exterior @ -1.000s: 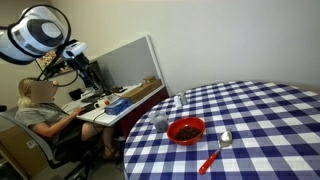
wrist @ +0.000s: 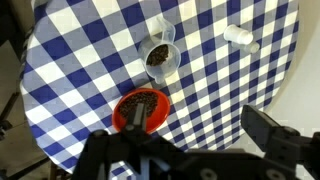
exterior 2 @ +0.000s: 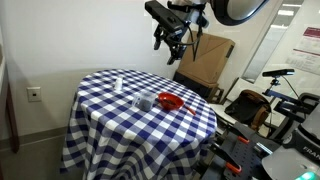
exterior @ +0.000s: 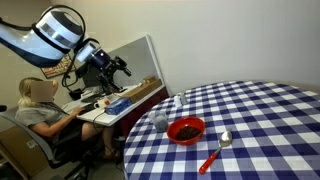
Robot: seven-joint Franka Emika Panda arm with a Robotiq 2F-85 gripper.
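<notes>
My gripper is open above the table, its two fingers wide apart with nothing between them. Seen from above, the red bowl holds dark bits and is partly covered by my gripper. Beside it stands a clear cup with some dark bits at its bottom. In exterior view 1 a spoon with a red handle lies right of the bowl, apart from it. Further back stands a small white bottle, which the wrist view shows near the top right.
A blue-and-white checked cloth covers the table, with wide free room at the back and right. In exterior view 1 a person sits at a desk with a blue box, left of the table.
The arm has swung to the right in exterior view 1, bringing my gripper nearer the table. The bowl, cup, spoon and bottle have stayed in place.
</notes>
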